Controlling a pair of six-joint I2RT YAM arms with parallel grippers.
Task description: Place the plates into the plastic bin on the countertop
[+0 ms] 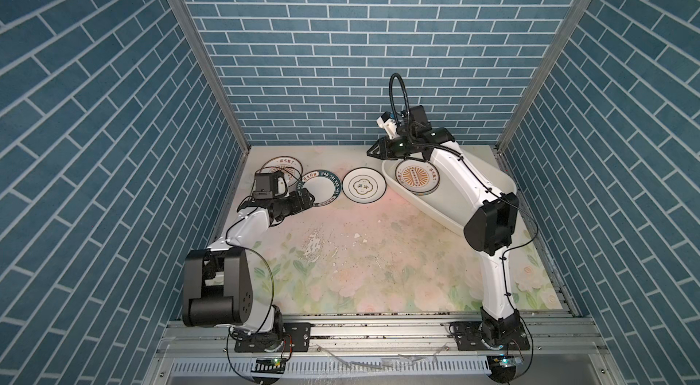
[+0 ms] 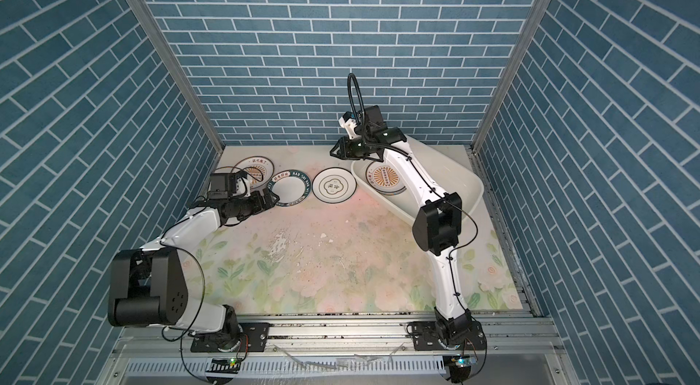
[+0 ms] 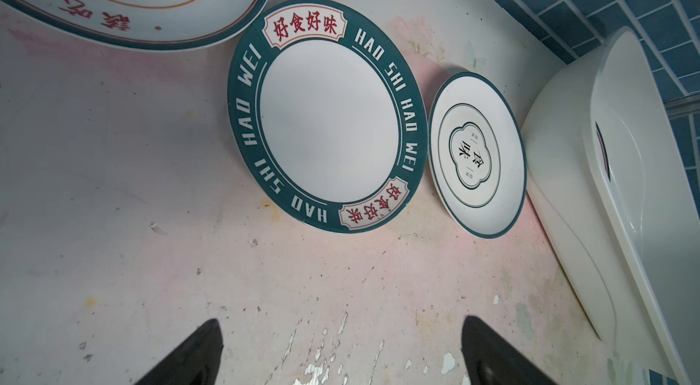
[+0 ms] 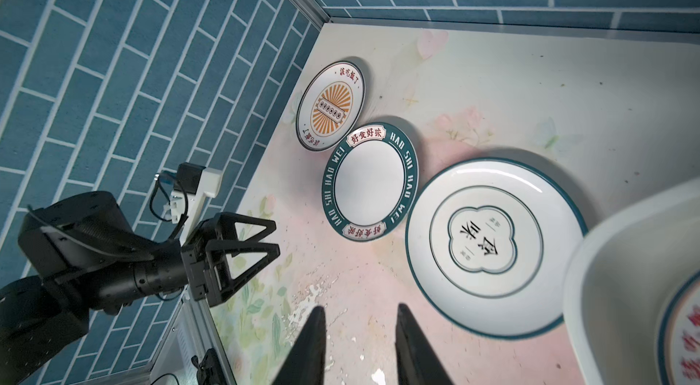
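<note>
An orange-patterned plate (image 1: 417, 177) lies in the white plastic bin (image 1: 463, 206). Left of the bin on the counter lie a plate with a centre emblem (image 4: 496, 297), a green-rimmed plate (image 3: 328, 119) and another orange-patterned plate (image 4: 329, 108). My left gripper is open and empty, just in front of and above the two leftmost plates. My right gripper is part open and empty, raised over the bin's back left end near the emblem plate.
Tiled walls (image 1: 364, 42) enclose the counter at the back and sides. The front middle of the counter (image 1: 379, 268) is clear apart from worn patches.
</note>
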